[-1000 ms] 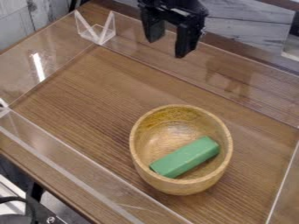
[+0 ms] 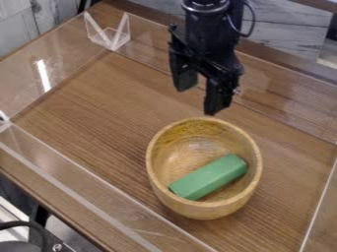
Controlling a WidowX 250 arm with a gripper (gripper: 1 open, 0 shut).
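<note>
My black gripper [image 2: 202, 89] hangs in the upper middle of the camera view over the bare wooden table, open, above and behind a tan round bowl [image 2: 171, 148]. A green rectangular block [image 2: 208, 177] lies tilted diagonally inside the bowl, toward its front right.
A clear plastic object [image 2: 108, 30] stands at the top left. The wooden table [image 2: 79, 108] is clear to the left and right of the bowl. Dark cables show at the lower left corner, and a light strip runs along the back right.
My gripper has come forward and down from the back of the table toward the bowl. The bowl and green block have not moved.
</note>
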